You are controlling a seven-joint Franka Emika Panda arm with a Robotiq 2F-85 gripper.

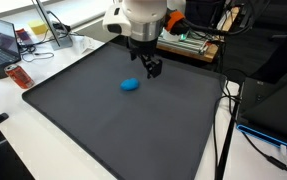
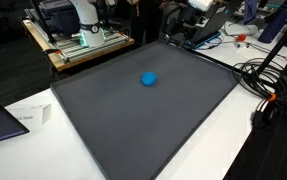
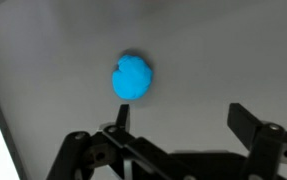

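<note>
A small bright blue object (image 1: 130,84) with a rounded, slightly lumpy outline lies on the dark grey mat (image 1: 113,125). From the other side it appears as a blue disc (image 2: 149,78) near the mat's far half. In the wrist view the blue object (image 3: 132,77) is left of centre, ahead of the fingertips and touched by neither. My gripper is open, its two black fingers wide apart with only bare mat between them. Seen from outside, the gripper (image 1: 146,65) hangs above the mat, just behind and right of the blue object.
An orange-red can (image 1: 20,76) and a laptop (image 1: 8,40) stand on the white table beyond the mat's left edge. Black cables (image 2: 273,85) lie beside the mat. Most of the mat is clear around the blue object.
</note>
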